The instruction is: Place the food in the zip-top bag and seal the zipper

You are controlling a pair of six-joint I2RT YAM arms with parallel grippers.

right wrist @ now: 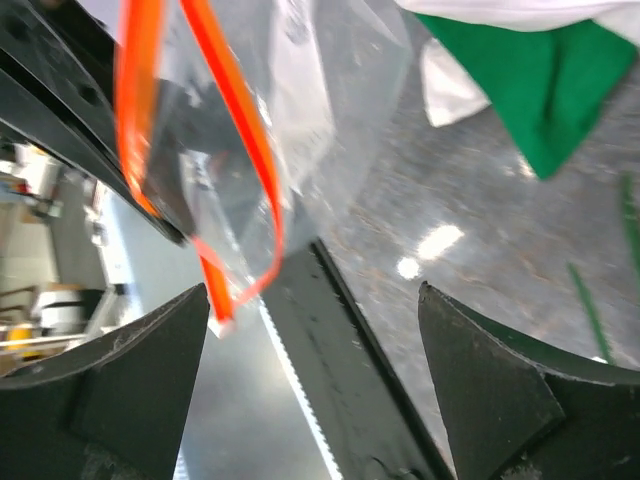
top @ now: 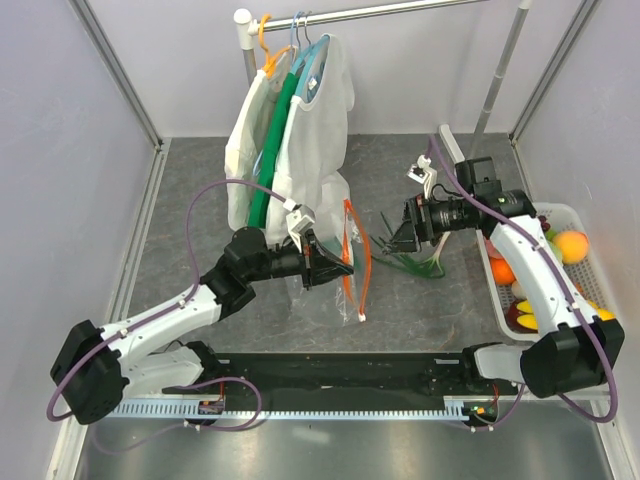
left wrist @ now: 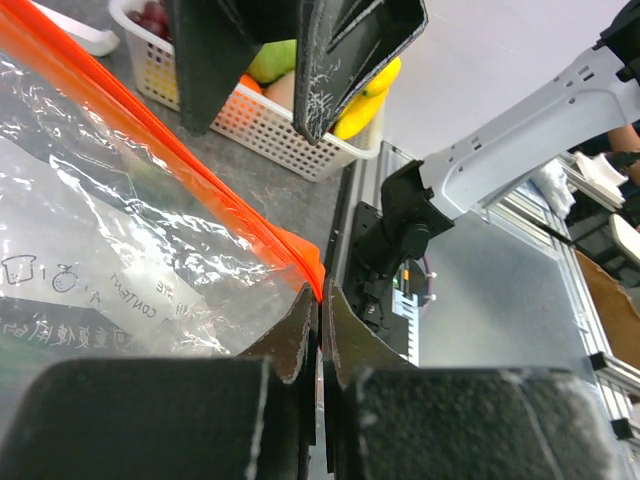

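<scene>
My left gripper (top: 328,266) is shut on the orange zipper edge (left wrist: 200,170) of a clear zip top bag (top: 322,300), which hangs beside it with printed labels visible in the left wrist view. My right gripper (top: 408,232) is open, to the right of the bag, its fingertips apart with nothing between them; in the right wrist view the orange rim (right wrist: 255,150) lies beyond them. The food sits in a white basket (top: 505,322) on the right, holding bananas (left wrist: 355,115), oranges (top: 570,247) and other pieces. Long green leaves (top: 420,268) lie on the table below the right gripper.
A clothes rack (top: 370,12) with hanging white and green cloths (top: 310,140) stands behind the left gripper. Bare table (top: 185,160) shows at the back left and at the front between the bag and the basket.
</scene>
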